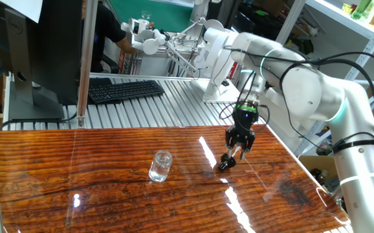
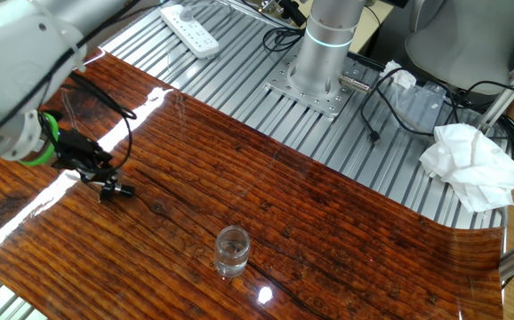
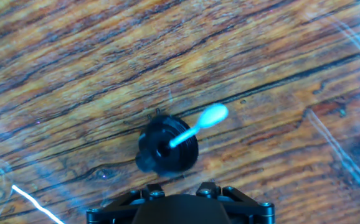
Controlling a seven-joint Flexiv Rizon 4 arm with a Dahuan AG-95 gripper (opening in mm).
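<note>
A small black round piece (image 3: 167, 146) with a pale, round-tipped stick (image 3: 195, 126) coming out of it lies just ahead of my gripper in the wrist view. In exterior view 1 the same black piece (image 1: 226, 162) is low over or on the table, under and slightly left of the gripper (image 1: 237, 155); whether it touches a finger is unclear. The fingers stand apart, with nothing visible between them. In exterior view 2 the black piece (image 2: 119, 190) shows beside the fingertips. A clear glass (image 1: 160, 166) stands upright, apart from the gripper.
The glossy wooden table (image 1: 77, 168) is mostly bare, with bright reflections. Behind it are a keyboard (image 1: 125, 91) and a monitor (image 1: 28, 58). Crumpled white paper (image 2: 470, 164) and a power strip (image 2: 190, 33) lie on the metal bench in exterior view 2.
</note>
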